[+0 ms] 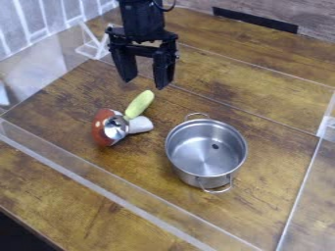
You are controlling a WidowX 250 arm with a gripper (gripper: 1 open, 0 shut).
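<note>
My black gripper [141,71] is raised at the upper middle of the camera view, open, its fingers pointing down above the objects. Below it lie a pale green elongated item [140,103], a small white cylinder [140,125] and a red and silver lid-like object [108,127], grouped left of centre. A steel pot [206,149] with two wire handles stands to their right.
The wooden table [78,186] is clear in the lower left and upper right. Pale, see-through edges or walls border it at left and right.
</note>
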